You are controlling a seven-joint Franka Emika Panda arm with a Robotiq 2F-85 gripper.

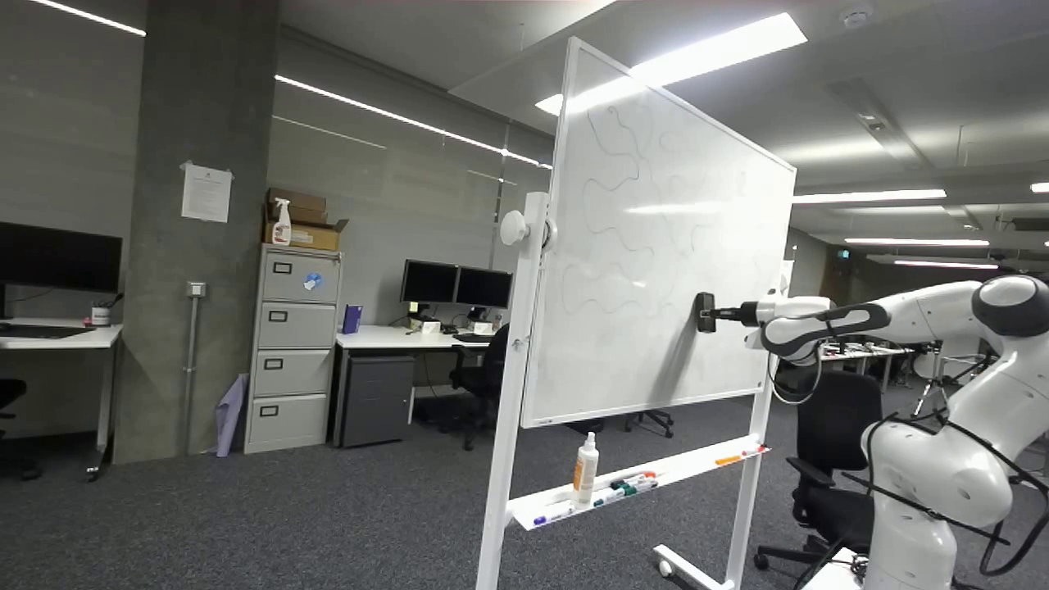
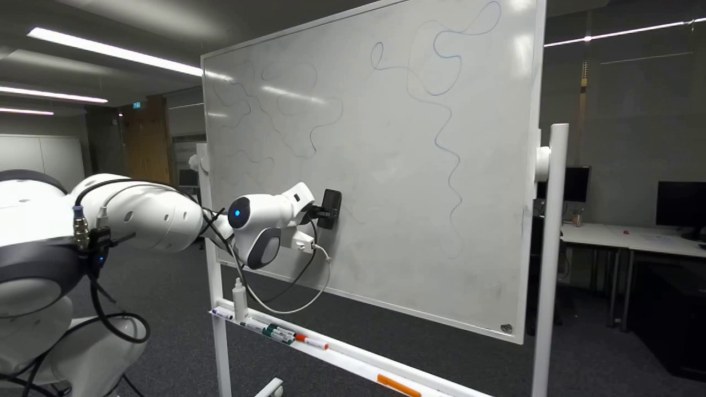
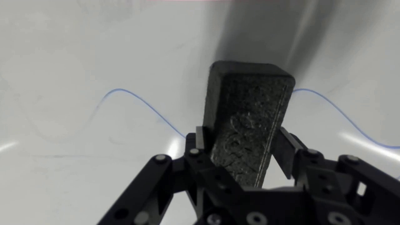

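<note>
A black eraser (image 3: pixel 249 123) is held between the two fingers of my gripper, which is shut on it. In exterior view 1 the eraser (image 1: pixel 705 311) is at the face of the whiteboard (image 1: pixel 629 344), in its lower right half; whether it touches cannot be told for certain. Exterior view 2 has the eraser (image 2: pixel 330 209) upright by the board's lower left half. Behind it in the wrist view, a blue wavy line (image 3: pixel 147 105) runs out on both sides. Fainter wavy lines (image 2: pixel 453 132) cover other parts of the board.
Below the board, a tray (image 1: pixel 703 462) carries a spray bottle (image 1: pixel 586 470), several markers (image 2: pixel 278 334) and an orange marker (image 2: pixel 399 385). An office chair (image 1: pixel 838 433) stands near the arm's base. Around the eraser, the board's face is free of objects.
</note>
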